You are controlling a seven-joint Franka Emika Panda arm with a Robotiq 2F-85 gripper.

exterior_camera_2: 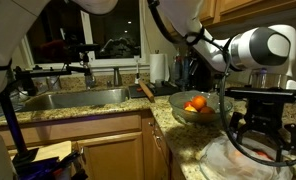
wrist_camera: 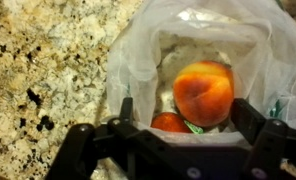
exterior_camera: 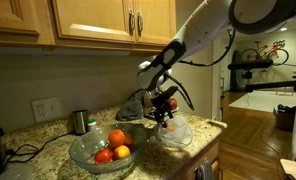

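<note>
A clear plastic bag [wrist_camera: 136, 72] lies open on the granite counter, and the wrist view looks down into it. Inside are a large orange-red peach [wrist_camera: 203, 92] and a second reddish fruit [wrist_camera: 170, 123], partly covered by the bag and the peach. My gripper is open, its fingers [wrist_camera: 126, 107] spread to either side of the fruit. Nothing is held. In exterior view 2 the gripper [exterior_camera_2: 278, 150] hangs over the bag [exterior_camera_2: 233, 160]; how far its tips are from the fruit is hard to tell.
A clear glass bowl [exterior_camera: 83, 148] with several fruits, among them an orange [exterior_camera: 117, 138], stands on the counter left of the bag. Behind are a wall outlet [exterior_camera: 46, 109] and upper cabinets [exterior_camera: 93, 18]. Bare counter [wrist_camera: 38, 75] shows beside the bag.
</note>
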